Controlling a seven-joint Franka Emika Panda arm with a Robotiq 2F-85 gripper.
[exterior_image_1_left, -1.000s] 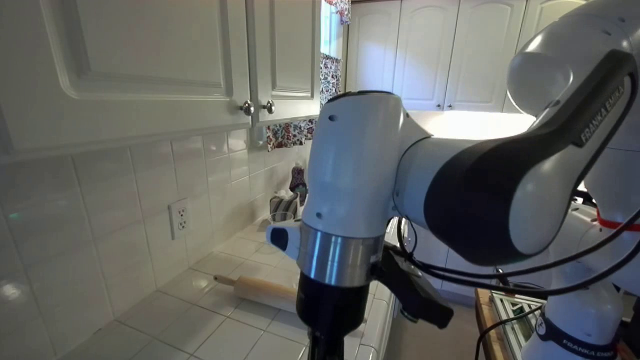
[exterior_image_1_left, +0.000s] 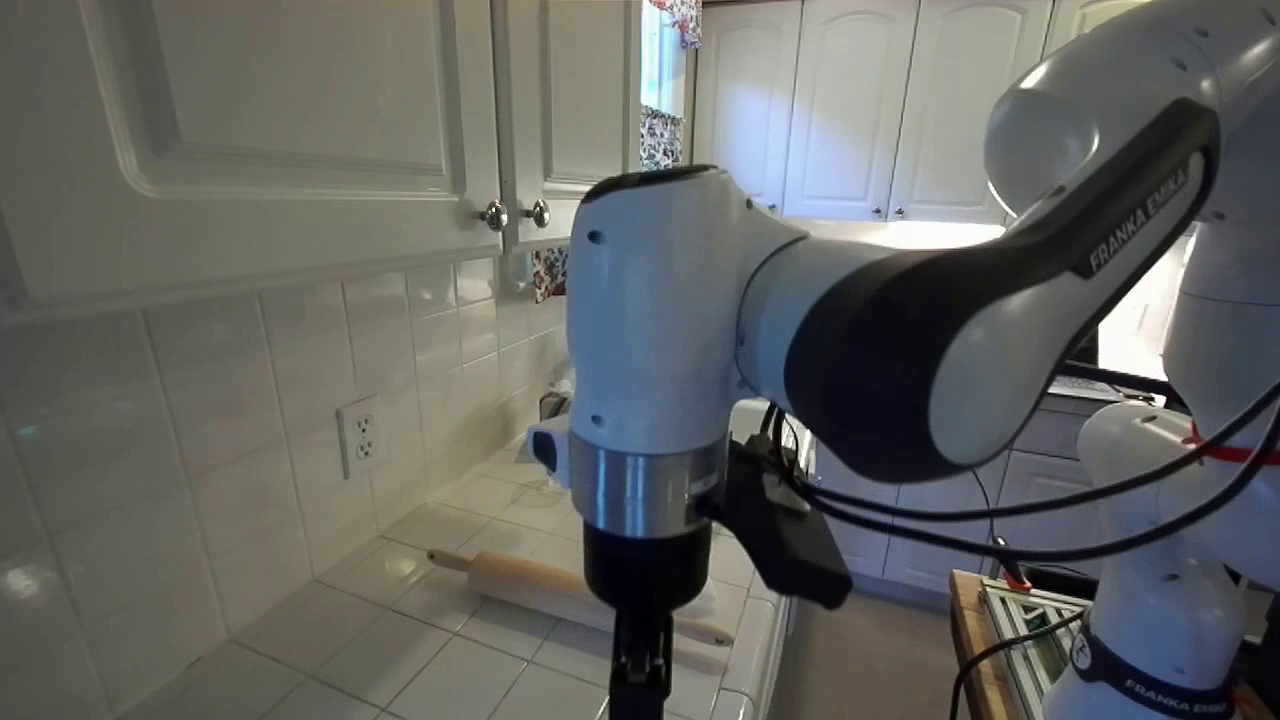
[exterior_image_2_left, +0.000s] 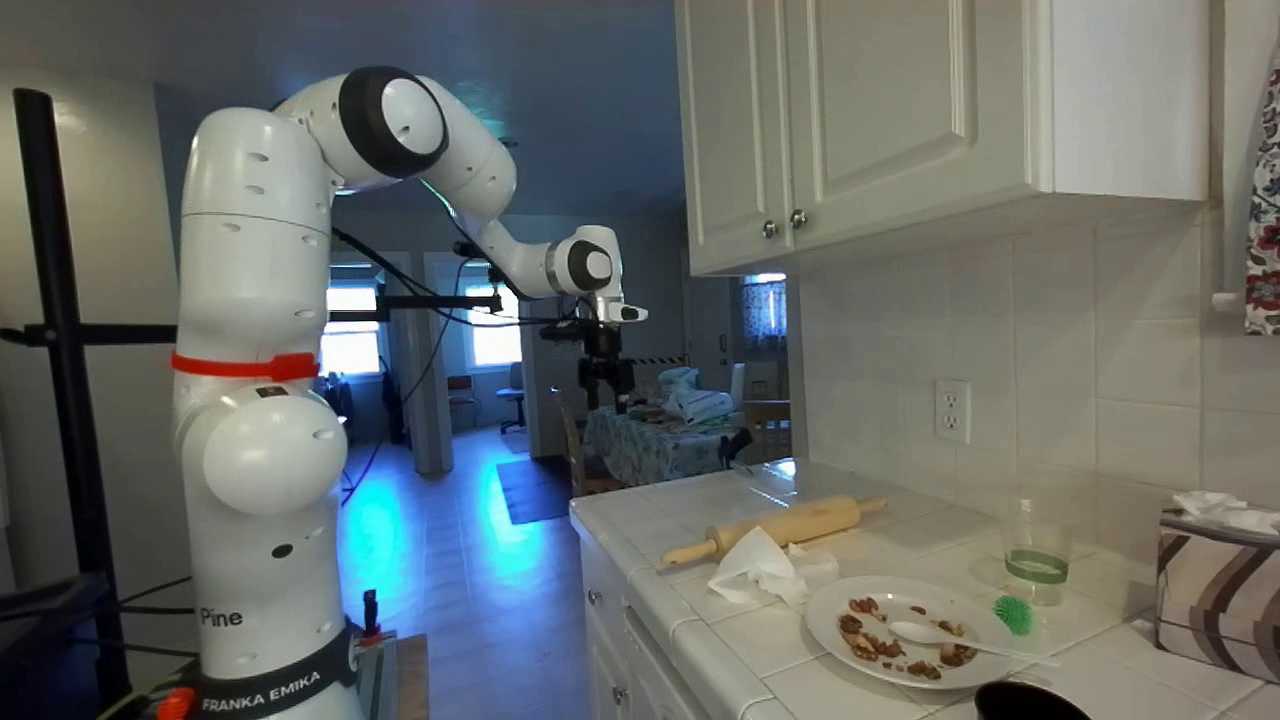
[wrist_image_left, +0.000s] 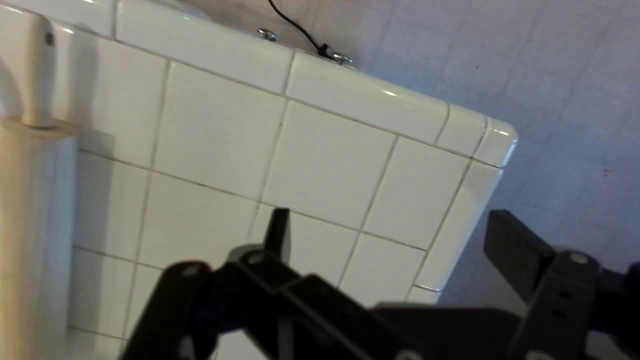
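Observation:
My gripper stands open above the counter's front corner, its dark fingers wide apart with only tile and floor showing between them. In exterior view 2 the gripper (exterior_image_2_left: 606, 390) hangs pointing down, well above the counter top and beyond its end. A wooden rolling pin (exterior_image_2_left: 792, 526) lies on the white tiles. The wrist view has the rolling pin (wrist_image_left: 30, 234) at its left edge, apart from my fingers. Part of the rolling pin (exterior_image_1_left: 528, 581) is hidden behind the arm in exterior view 1.
Crumpled tissue (exterior_image_2_left: 762, 566), a plate (exterior_image_2_left: 828, 624) with nut pieces and a spoon, a green spiky ball (exterior_image_2_left: 1012, 614), a clear cup (exterior_image_2_left: 1035, 558) and a tissue box (exterior_image_2_left: 1218, 600) stand along the counter. Wall cabinets (exterior_image_2_left: 888, 108) overhang it. Bare tile lies beside the rolling pin.
In exterior view 1 the arm has shifted left and slightly up, and its hand hangs more upright. The rolling pin has stayed where it was.

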